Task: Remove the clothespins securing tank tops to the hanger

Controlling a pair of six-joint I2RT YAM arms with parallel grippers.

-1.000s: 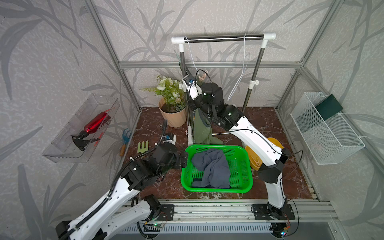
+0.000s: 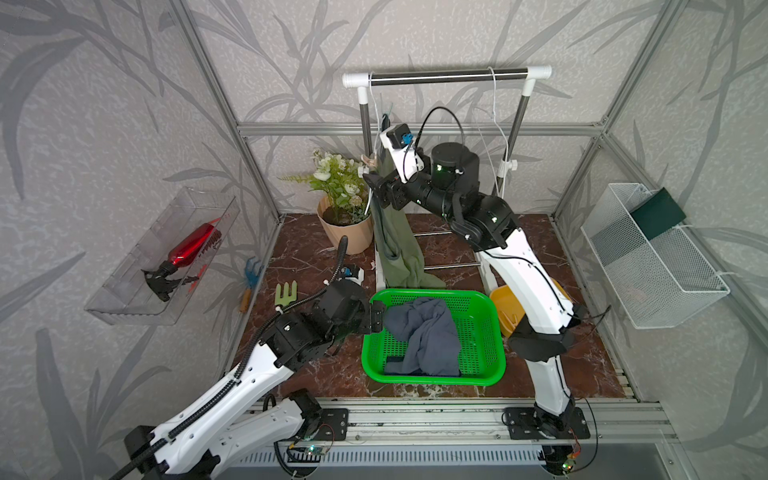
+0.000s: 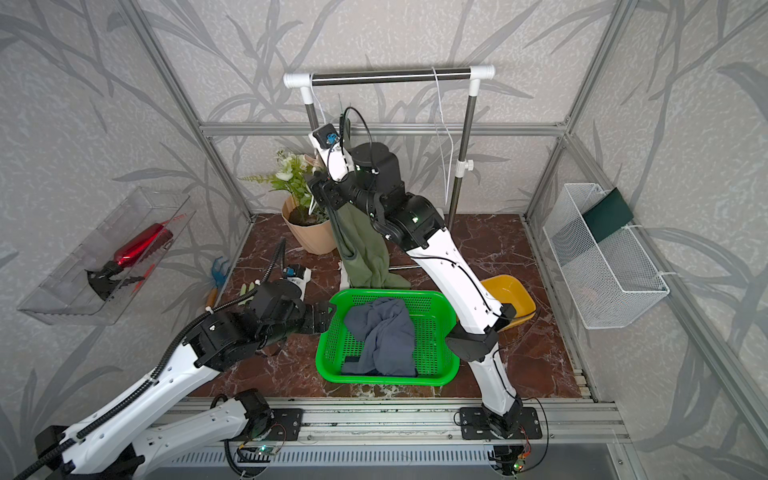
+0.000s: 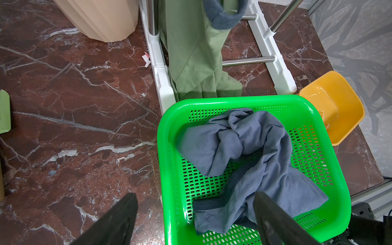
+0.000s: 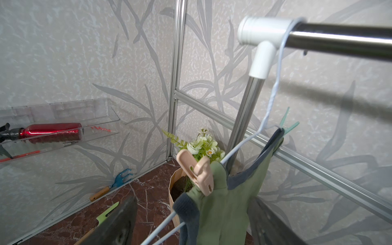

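A green tank top (image 5: 222, 204) with dark grey-blue trim hangs by its straps from the white cord (image 5: 249, 138). On the nearer strap sits a beige clothespin (image 5: 198, 171). Farther back, a mint-green clothespin (image 5: 287, 124) grips the other strap. My right gripper is open, its fingers spread on either side of the nearer strap, with the beige clothespin ahead between them and not clamped. In the top left view the right arm partly covers the tank top. My left gripper is open and empty above the left edge of the green basket (image 4: 163, 163).
A dark grey cloth (image 4: 241, 143) lies in the basket. A potted plant (image 2: 344, 224) stands left of the rack, close to my right gripper. The yellow bin (image 4: 334, 102) is at the right, partly under the right arm in the top left view. Table left of the basket is mostly clear.
The beige clothespin has shifted left. The left arm has moved slightly right.
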